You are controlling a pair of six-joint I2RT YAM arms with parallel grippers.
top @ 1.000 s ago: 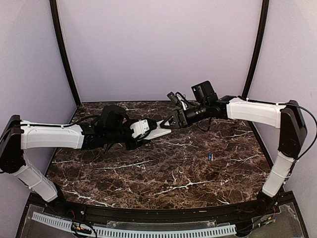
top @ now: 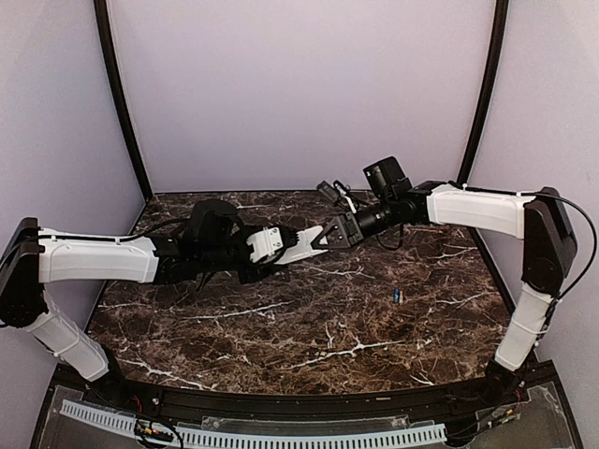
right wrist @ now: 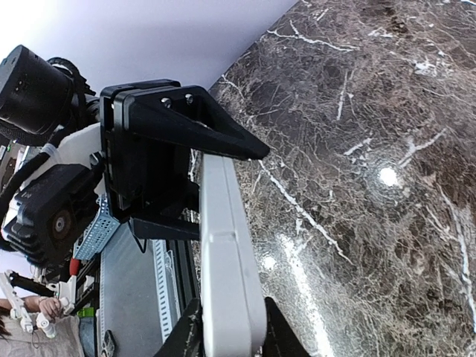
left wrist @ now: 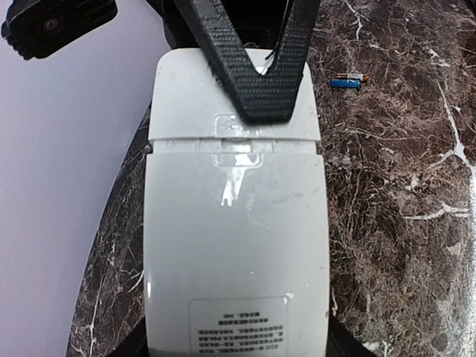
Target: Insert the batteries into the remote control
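The white remote control point(top: 301, 245) is held in the air by my left gripper point(top: 281, 245), which is shut on it; in the left wrist view the remote point(left wrist: 235, 245) shows its back with a latched cover panel at the top. My right gripper point(top: 337, 232) is at that upper end, one black finger point(left wrist: 253, 97) lying over the panel; it looks part open, and whether it grips is unclear. Two small batteries, one blue point(left wrist: 344, 83) and one orange-silver point(left wrist: 352, 76), lie on the marble table to the right.
The dark marble table point(top: 234, 337) is clear apart from the batteries. Pale walls point(top: 299, 94) stand at the back and sides.
My right gripper has shifted slightly at the remote's end, to the right. The left arm has barely moved.
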